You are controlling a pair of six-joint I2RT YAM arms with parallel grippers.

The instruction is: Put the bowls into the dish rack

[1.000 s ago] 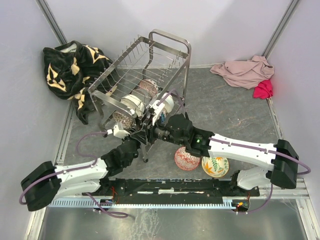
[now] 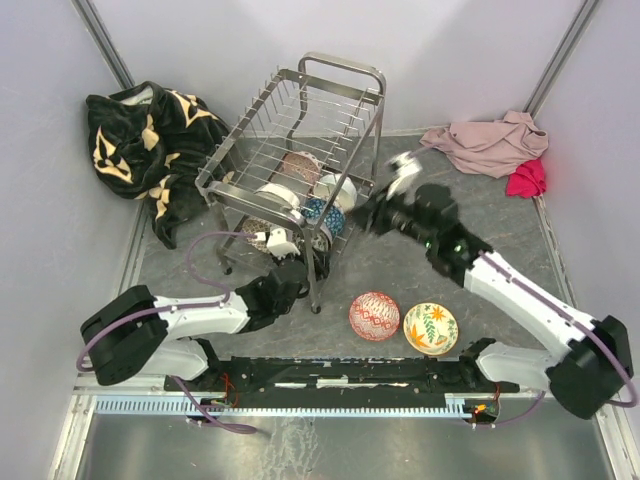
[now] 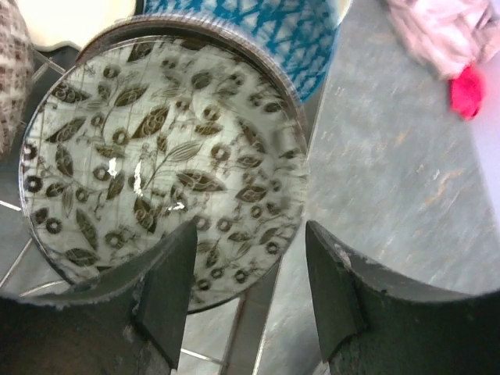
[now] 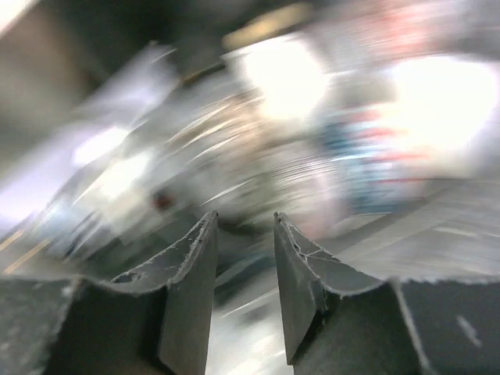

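Note:
The metal dish rack holds several bowls on its lower tier: a floral bowl, a blue patterned bowl and lighter ones. My left gripper is at the rack's near lower side, its fingers apart just before the floral bowl; whether it touches the bowl is unclear. My right gripper is blurred, right of the rack, its fingertips slightly apart with nothing visible between them. A red patterned bowl and an orange floral bowl lie on the floor in front of the right arm.
A dark patterned blanket lies at the back left, pink cloth and red cloth at the back right. Bare grey floor shows right of the rack.
My right arm has swung right and toward the back, away from the rack's near side.

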